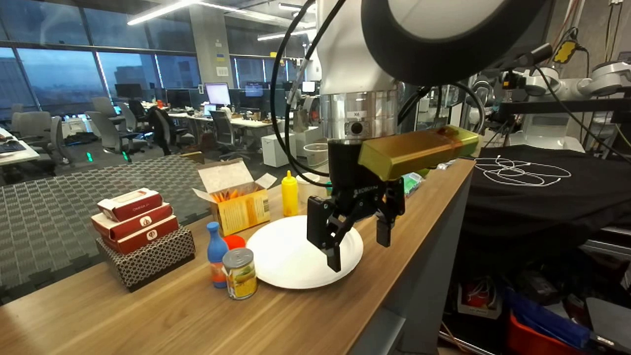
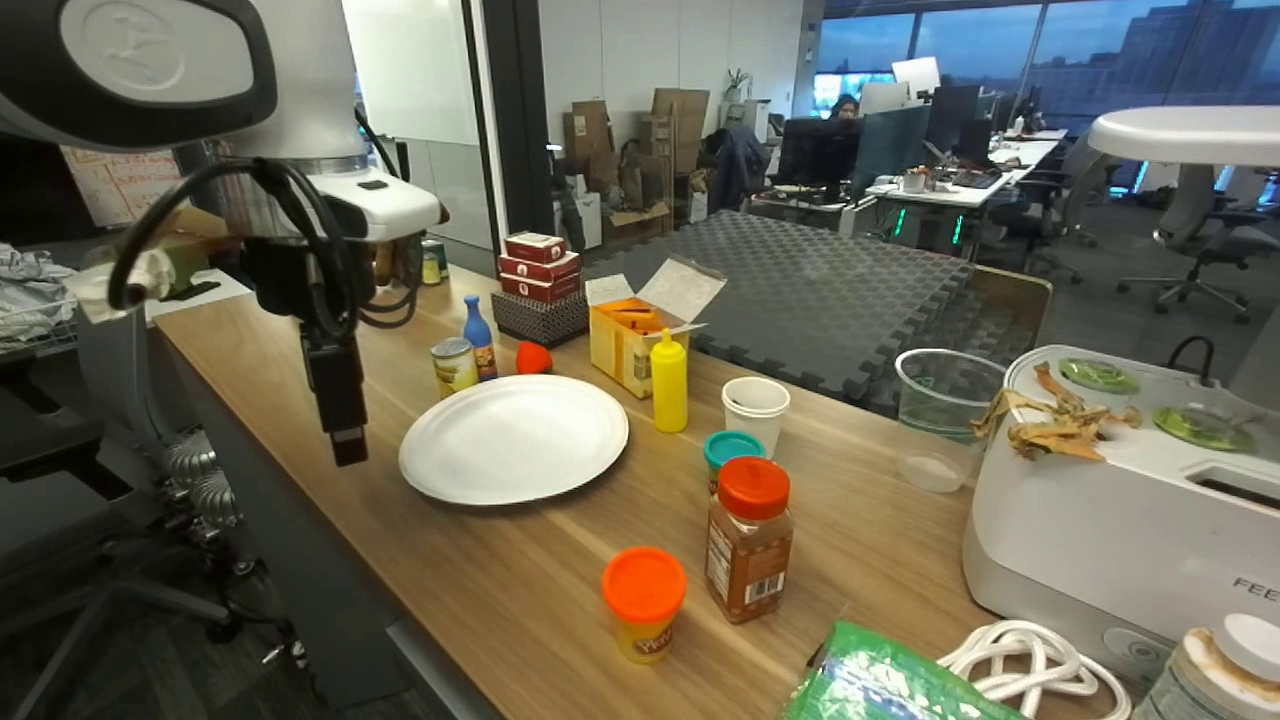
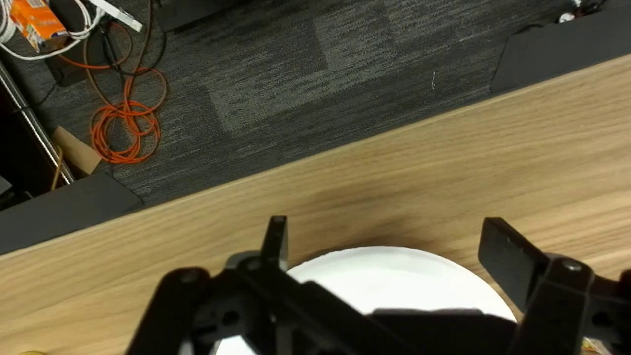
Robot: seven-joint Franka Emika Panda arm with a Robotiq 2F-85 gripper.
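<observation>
A white plate (image 1: 278, 254) lies flat and empty on the wooden table. My gripper (image 1: 359, 251) is open above the plate's edge on the table-front side, nothing between its fingers. In the wrist view the gripper has its fingers spread wide, with the rim of the plate (image 3: 390, 275) and bare wood showing between and below them. From the other side, the gripper (image 2: 342, 450) hangs to the left of the plate (image 2: 516, 438), above the table surface.
Around the plate stand a can (image 1: 240, 275), a blue bottle (image 1: 216, 251), a yellow box (image 1: 239, 207) and a yellow squeeze bottle (image 2: 668, 384). An orange-lidded tub (image 2: 644, 606) and a spice jar (image 2: 750, 540) stand farther along. Bare wood borders the front edge.
</observation>
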